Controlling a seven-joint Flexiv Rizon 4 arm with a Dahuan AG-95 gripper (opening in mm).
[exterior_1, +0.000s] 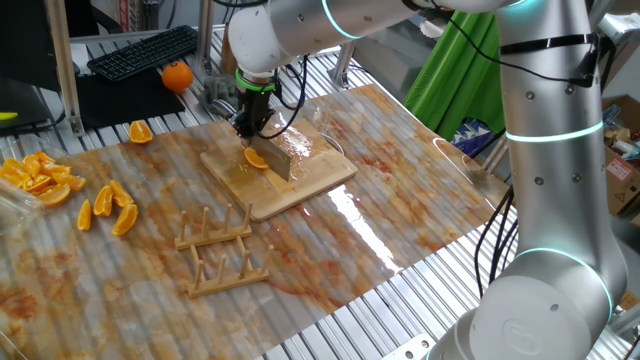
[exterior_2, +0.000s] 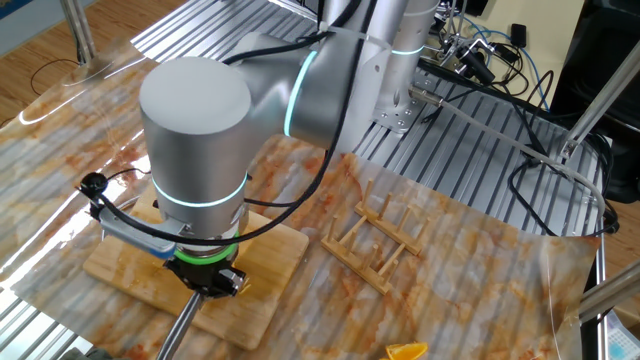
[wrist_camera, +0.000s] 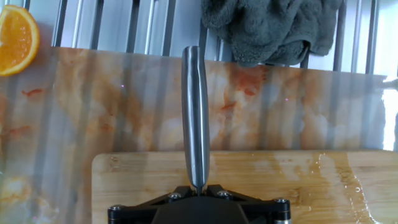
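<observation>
My gripper (exterior_1: 250, 128) is shut on the knife; in the wrist view its metal handle (wrist_camera: 196, 118) sticks out from between the fingers. The broad blade (exterior_1: 273, 160) stands upright, edge down, at the wooden cutting board (exterior_1: 312, 188). Right beside the blade, on its left in exterior view 1, lies an orange piece (exterior_1: 256, 159). Whether blade and fruit touch, I cannot tell. From exterior view 2, the arm hides most of the blade, while the handle (exterior_2: 180, 328) slants toward the bottom edge.
Several orange wedges (exterior_1: 103, 201) and a heap of pieces (exterior_1: 40, 180) lie at the left. A wooden peg rack (exterior_1: 222, 254) stands in front of the board. Behind are a whole orange (exterior_1: 177, 76) and keyboard (exterior_1: 143, 52). A grey towel (wrist_camera: 270, 28) lies past the board. The front right tabletop is bare.
</observation>
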